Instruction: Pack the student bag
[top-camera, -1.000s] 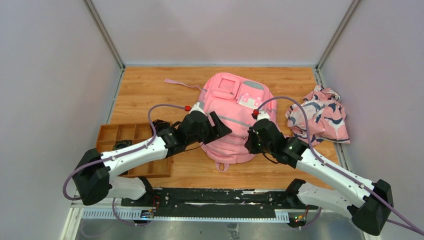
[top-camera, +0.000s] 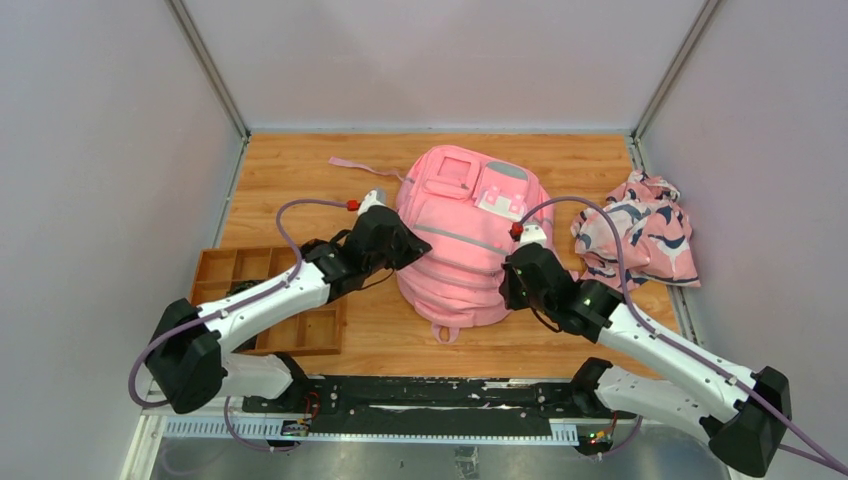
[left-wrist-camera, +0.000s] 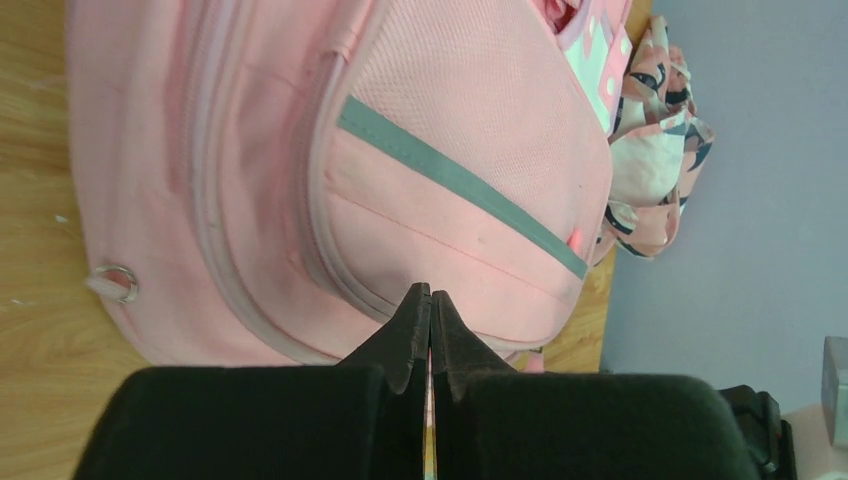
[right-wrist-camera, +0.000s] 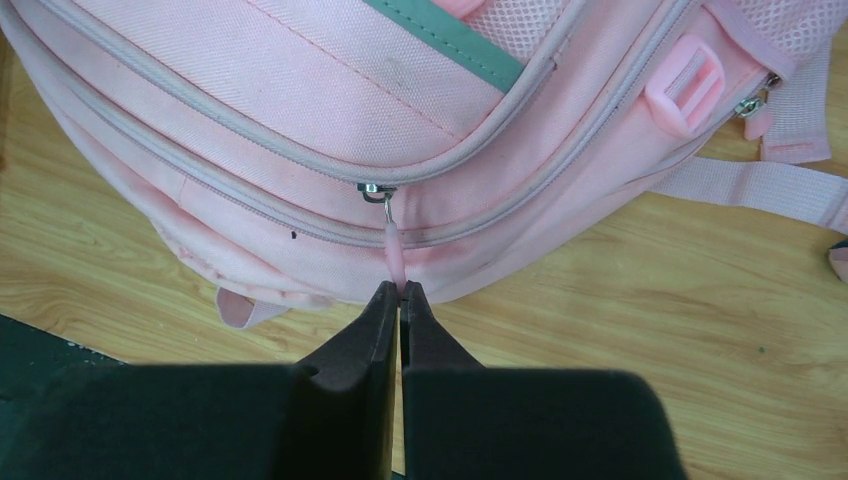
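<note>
A pink student bag (top-camera: 465, 245) lies flat in the middle of the wooden table, its zippers apparently closed where they show. My right gripper is shut on a pink zipper pull (right-wrist-camera: 394, 250), whose metal slider hangs on the front pocket's zipper near the bag's lower edge. Above the left part of the bag, my left gripper is shut with nothing between its fingers; the bag's front pocket (left-wrist-camera: 450, 180) with its grey-green stripe lies beyond the tips. The bag's inside is hidden.
A wooden compartment tray (top-camera: 320, 330) with dark items stands at the left, partly under my left arm. A patterned cloth bundle (top-camera: 645, 235) sits at the right edge. Bare table (top-camera: 300, 170) lies at the back left.
My left gripper has gone from open to shut and has drawn back to the left. Its fingers missed the pink bag beneath them and caught none of its fabric. The right gripper has shifted slightly to the right. The bag has hardly moved.
</note>
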